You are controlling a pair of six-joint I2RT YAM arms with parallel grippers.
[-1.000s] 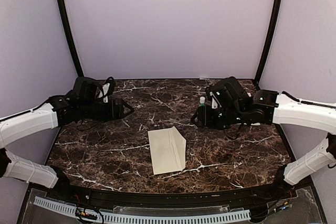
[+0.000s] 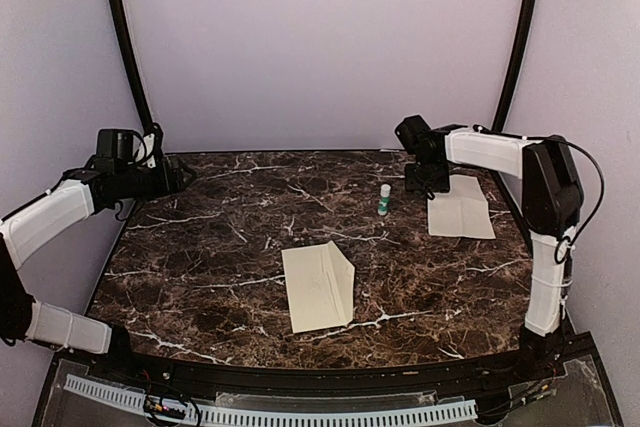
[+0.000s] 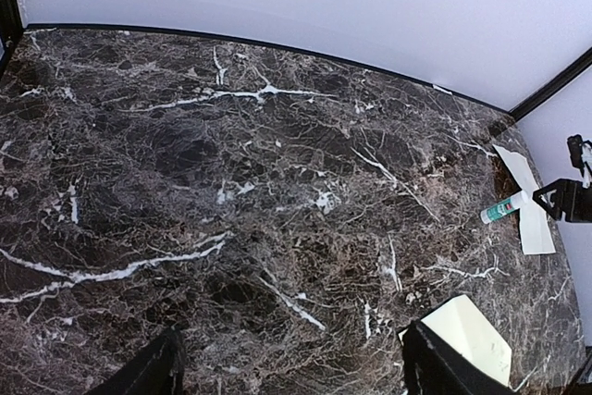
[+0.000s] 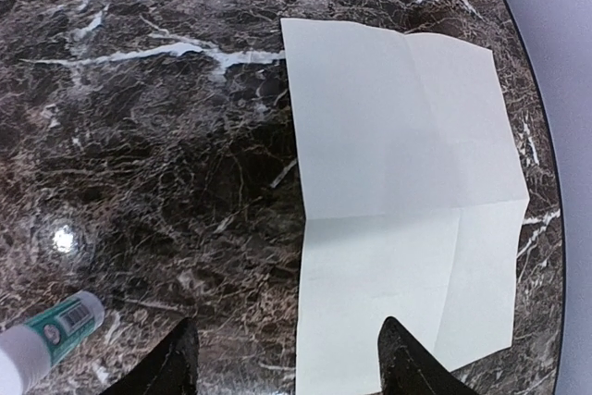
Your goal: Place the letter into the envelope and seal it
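A cream envelope (image 2: 310, 287) with its flap unfolded lies at the front middle, also partly in the left wrist view (image 3: 458, 339). The creased white letter (image 2: 460, 212) lies flat at the right, filling much of the right wrist view (image 4: 398, 127). A green glue stick (image 2: 384, 200) stands between them. My right gripper (image 2: 420, 182) is over the letter's left side by the back; its fingertips (image 4: 185, 353) are parted, with nothing seen between them. My left gripper (image 2: 180, 177) hangs open at the left, its fingers apart over bare table in its wrist view.
The dark marble table (image 2: 220, 267) is clear at the left and back middle. Pale walls bound it at the back and both sides, with black posts at the back corners.
My right gripper has moved back and to the right, from near the glue stick to over the letter. My left gripper has moved back and left a little.
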